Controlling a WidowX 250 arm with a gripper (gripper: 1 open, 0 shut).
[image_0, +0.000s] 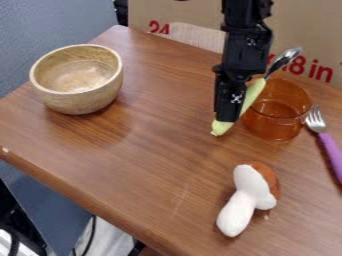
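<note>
My black gripper (234, 95) is shut on a utensil with a pale green handle (222, 126) and a metal head (286, 58). It holds the utensil tilted, head up to the right, handle end low to the left, just at the left side of an amber translucent cup (275, 118). The fingertips are partly dark against the handle.
A beige bowl (76, 90) sits at the upper left. A mushroom-shaped toy (245, 200) lies at the lower right. A fork with a purple handle (331, 157) lies at the right edge. The middle and lower left of the table (134, 170) are clear.
</note>
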